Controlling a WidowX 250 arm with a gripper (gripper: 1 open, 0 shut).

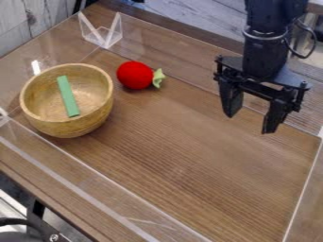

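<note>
The black gripper (251,110) hangs over the right side of the wooden table with its two fingers spread apart and nothing seen between them. To its upper left lies a red plush object (135,75) with a small green part. A tan wooden bowl (89,115) at the left holds a green stick-like block (66,97).
A clear, open plastic container (101,28) stands at the back left. The middle and front of the table (177,180) are bare. A pale edge runs along the table's right and front sides.
</note>
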